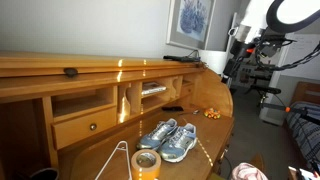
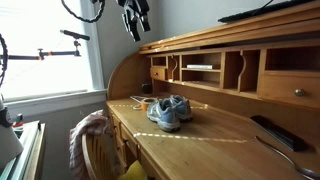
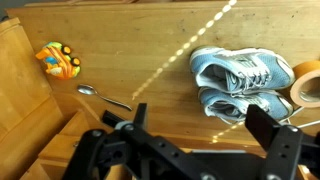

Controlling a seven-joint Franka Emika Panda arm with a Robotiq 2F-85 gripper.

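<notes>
A pair of grey-blue sneakers stands side by side on the wooden desk (image 1: 100, 150). In the wrist view one shoe (image 3: 238, 68) lies above the other shoe (image 3: 245, 104). My gripper is open, its fingers (image 3: 140, 116) wide apart with nothing held between them. Seen from outside, the arm hangs high over the desk, and the gripper (image 2: 138, 28) is well clear of the shoes (image 2: 170, 110). An orange tape roll (image 3: 306, 84) sits by the shoes' right ends. Left of them lie a spoon (image 3: 102, 97) and a colourful orange object (image 3: 58, 60).
A raised hutch with cubbies and a small drawer (image 1: 86, 126) lines the desk's back. A black object (image 2: 278, 130) and a utensil (image 2: 285, 156) lie on the desktop. A chair draped with cloth (image 2: 90, 128) stands at the front. Bare wood surrounds the shoes except at their right ends, where the tape roll lies.
</notes>
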